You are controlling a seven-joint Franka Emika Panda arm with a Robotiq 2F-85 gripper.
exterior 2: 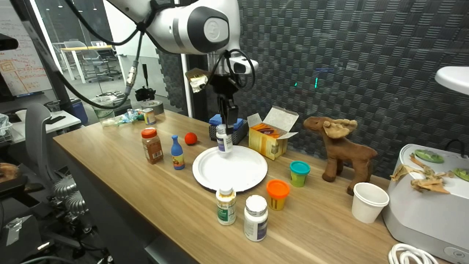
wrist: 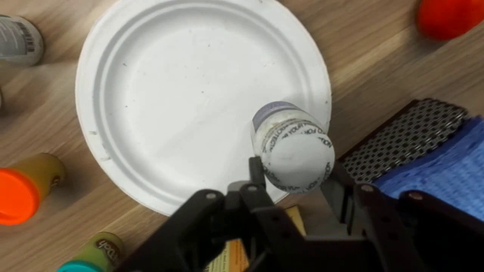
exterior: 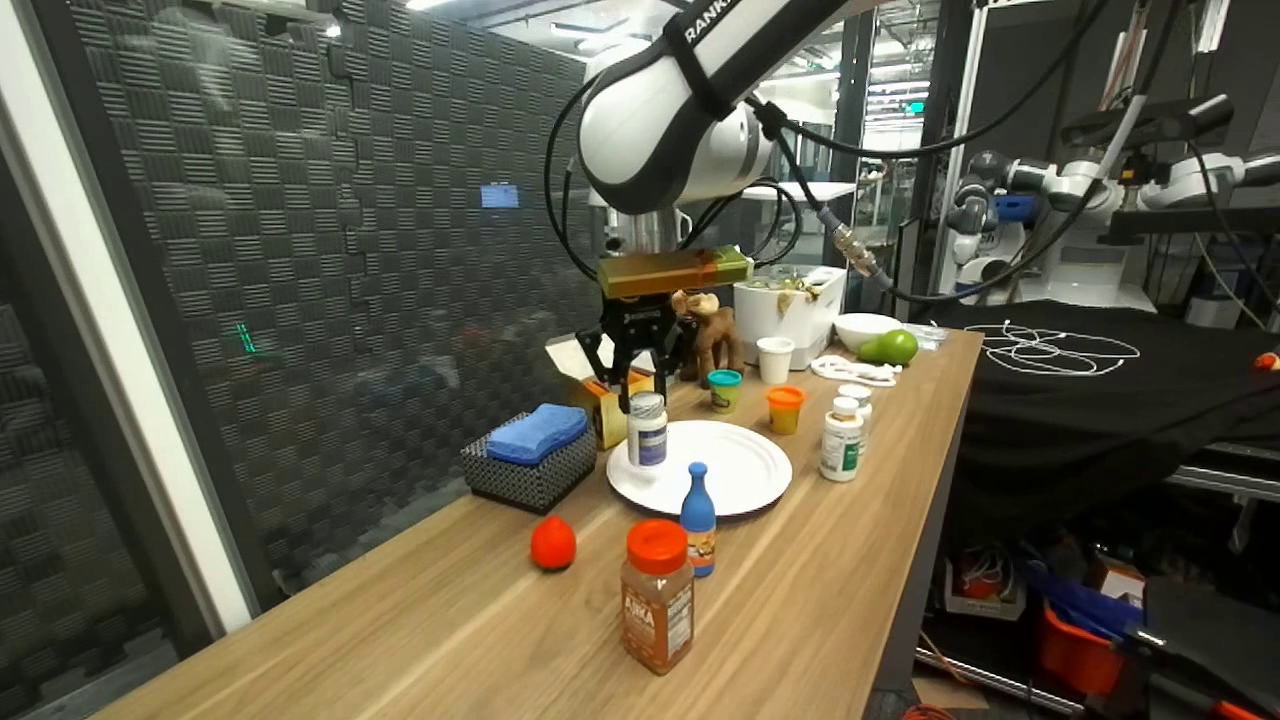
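Observation:
A white pill bottle [exterior: 648, 434] with a purple label is pinched near its cap by my gripper, one finger on either side. In the wrist view the bottle [wrist: 292, 145] covers the edge of the white plate [wrist: 181, 90] nearest the perforated black box. From the second outside view, the bottle [exterior 2: 224, 140] is upright over the plate's far side [exterior 2: 206, 171]. Whether its base touches the plate or hangs just above, I cannot tell.
The black box with a blue cloth [exterior: 539, 434] and the open yellow carton [exterior 2: 266, 141] flank the plate closely. A blue bottle [exterior: 698, 528], red-lidded jar [exterior: 657, 606], orange-lidded tub [exterior 2: 277, 193] and two white bottles stand around it. The front left tabletop is clear.

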